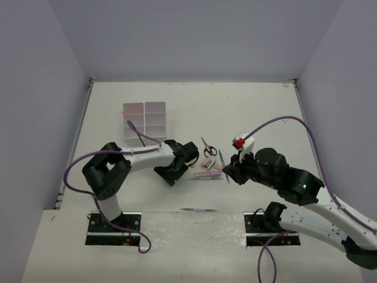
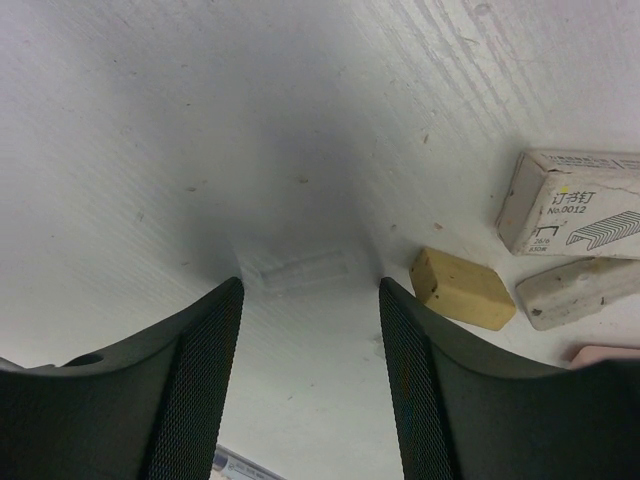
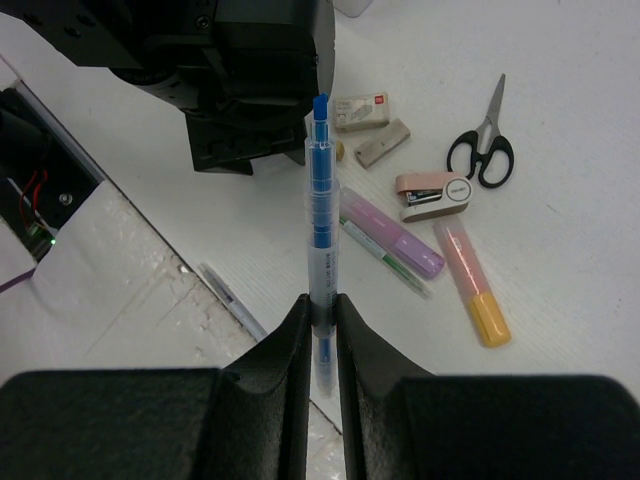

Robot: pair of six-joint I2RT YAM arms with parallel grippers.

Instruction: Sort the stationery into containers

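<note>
In the right wrist view, a blue-and-clear pen [image 3: 322, 230] stands along the view, with my right gripper shut on it. My left gripper is low over the table, its fingers wide apart. Between its fingertips shows a faint, nearly clear rectangular piece [image 2: 305, 272]; whether the fingers touch it cannot be seen. Close to its right finger lie a yellowish block [image 2: 462, 288], a staple box [image 2: 575, 205] and a grey eraser-like bar [image 2: 580, 290]. A sectioned tray [image 1: 144, 114] is at the back left, a pinkish tint showing in one compartment.
Black-handled scissors [image 3: 485, 145], a pink stapler [image 3: 432, 195], a purple marker [image 3: 390, 235], a green-striped pen [image 3: 385, 258] and an orange-ended tube [image 3: 472, 285] lie between the arms. One pen [image 1: 198, 209] lies at the front edge. The back right is clear.
</note>
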